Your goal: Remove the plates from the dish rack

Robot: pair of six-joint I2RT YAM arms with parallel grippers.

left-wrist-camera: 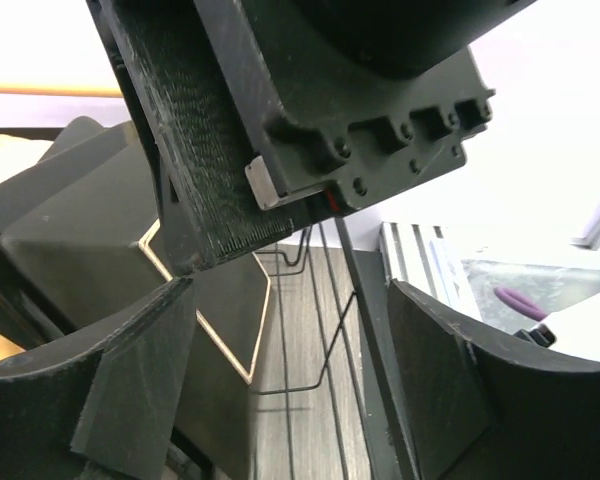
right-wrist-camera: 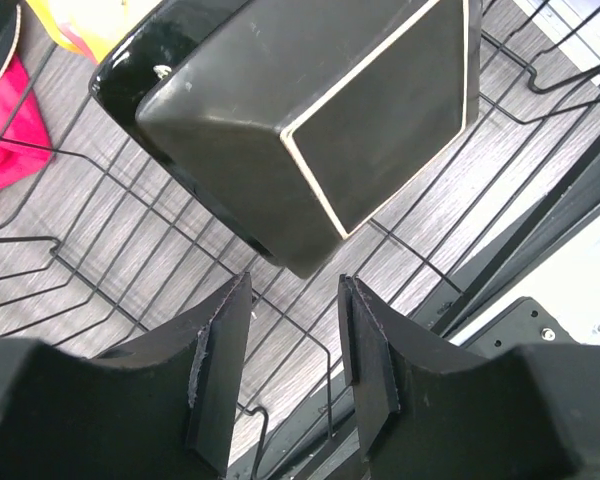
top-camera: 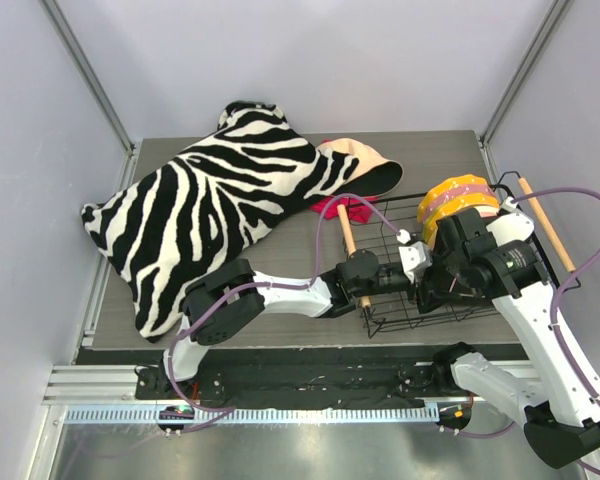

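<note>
A dark square plate with a pale outline stands tilted in the wire dish rack. In the left wrist view it is on the left, below the other gripper's dark body. My left gripper is open beside the plate, at the rack's front in the top view. My right gripper is over the rack; its fingertips show apart below the plate in its wrist view, with rack wires visible behind. Whether it holds anything is unclear; the top view hides its fingers under the arm.
Yellow items fill the back of the rack. A zebra-print cloth covers the table's left, with red cloth behind the rack's left end. Both arms crowd the rack's front.
</note>
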